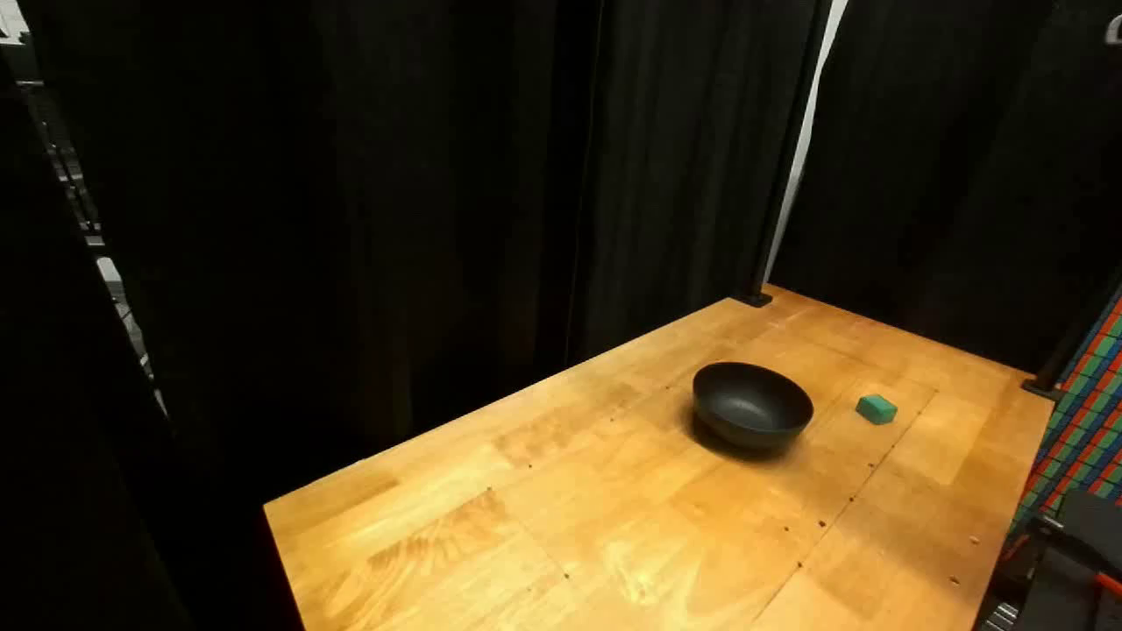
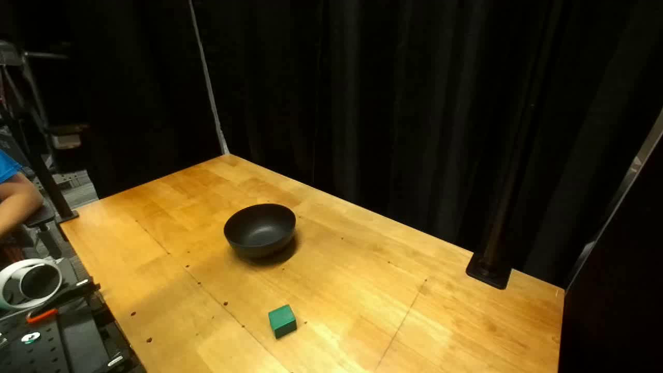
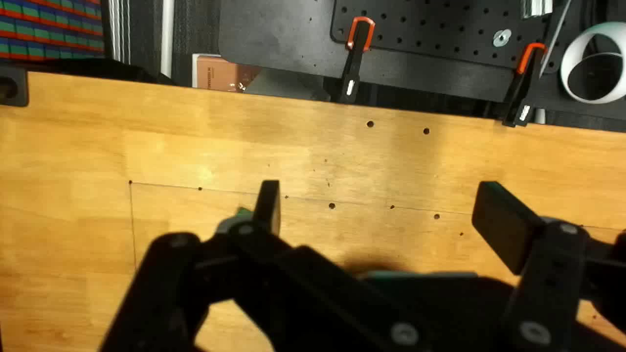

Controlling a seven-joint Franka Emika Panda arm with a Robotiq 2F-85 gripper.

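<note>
A small green block (image 1: 876, 409) lies on the wooden table, a short way from a dark round bowl (image 1: 752, 405). From the other side, the block (image 2: 283, 320) is nearer that camera than the bowl (image 2: 259, 230), whose visible inside is empty. In the wrist view my gripper is wide open over the table, with only bare wood seen between its fingers. A sliver of the green block (image 3: 243, 211) peeks out behind the left finger; the rest is hidden. Most of the bowl is covered by the gripper body there. Neither exterior view shows the gripper.
Bare tabletop (image 1: 589, 505) surrounds the block and bowl. Black posts stand at the table's edges, one on a base (image 2: 489, 271). Orange-tipped clamps (image 3: 350, 58) grip the edge beside a black perforated board and a white ring (image 3: 616, 88). Dark curtains hang behind.
</note>
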